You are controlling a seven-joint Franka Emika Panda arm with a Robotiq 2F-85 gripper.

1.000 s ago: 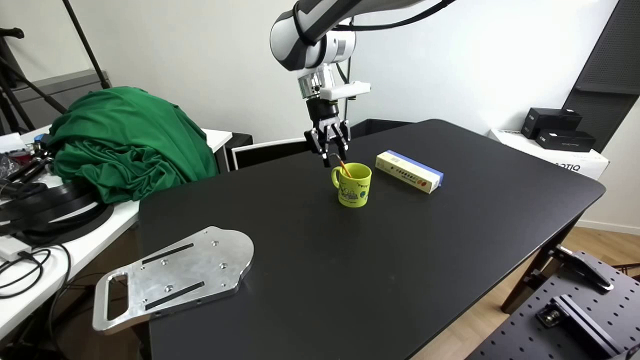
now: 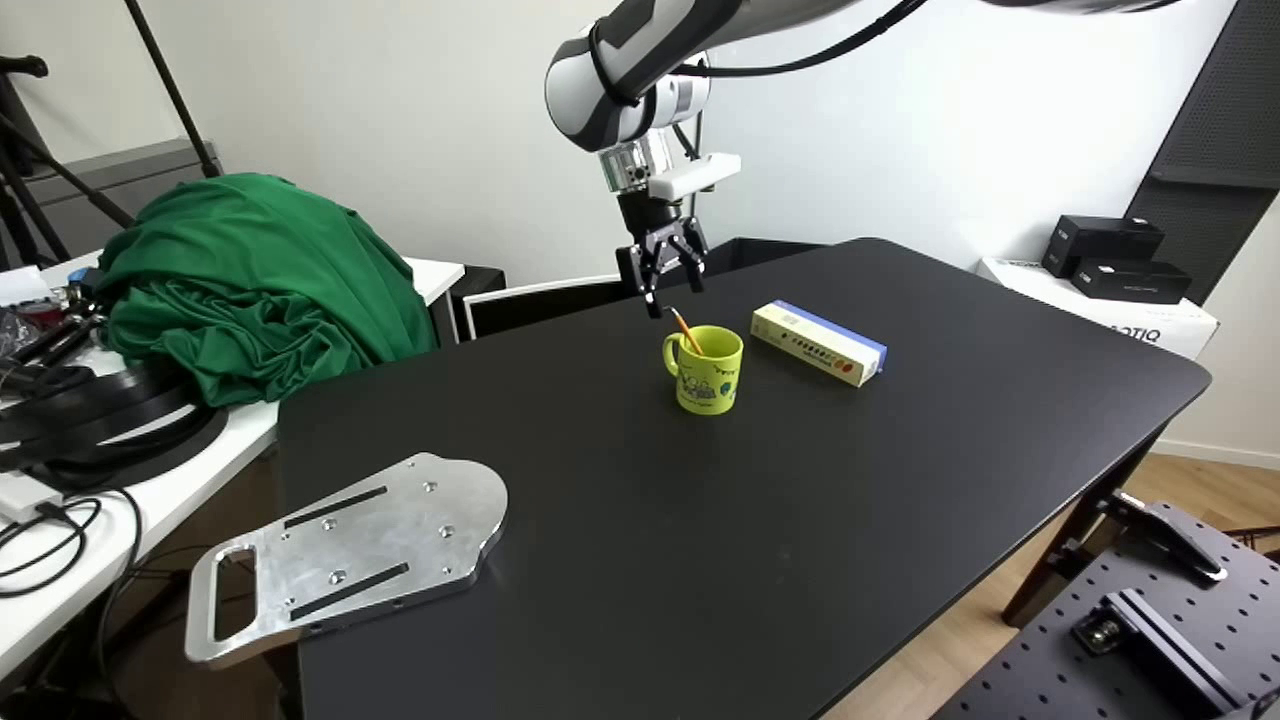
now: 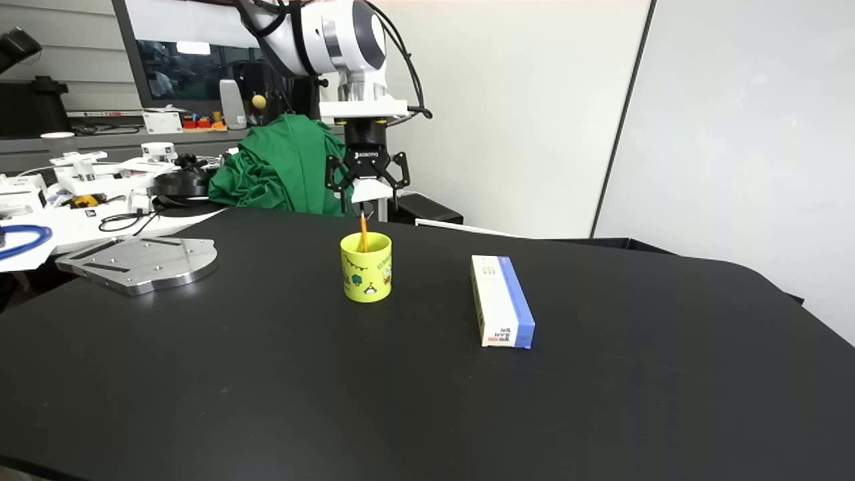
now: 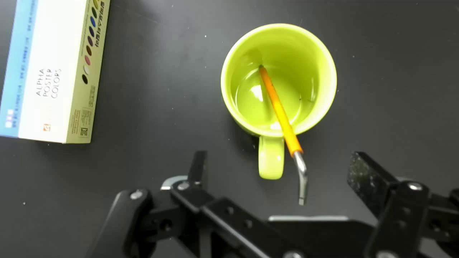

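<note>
A yellow-green mug [image 2: 708, 382] stands upright on the black table, its handle [image 4: 271, 159] pointing toward my gripper in the wrist view. Leaning inside it is an orange stick-like tool [image 4: 278, 109] with a bent metal end that sticks out past the rim beside the handle. My gripper [image 3: 367, 207] hangs above and behind the mug, apart from both mug and tool. Its fingers [image 4: 198, 167] are spread wide with nothing held; in the wrist view the tool's metal tip shows between them, lower down.
A white and blue box of poster colors [image 3: 498, 300] lies beside the mug. A flat metal plate [image 2: 372, 546] rests at the table's left edge, near a green cloth heap [image 2: 258, 282]. Much of the black table [image 2: 720, 576] is clear.
The arm has shifted a little to the right, and the gripper's fingers are spread wider. Mug, tool and box have stayed in place.
</note>
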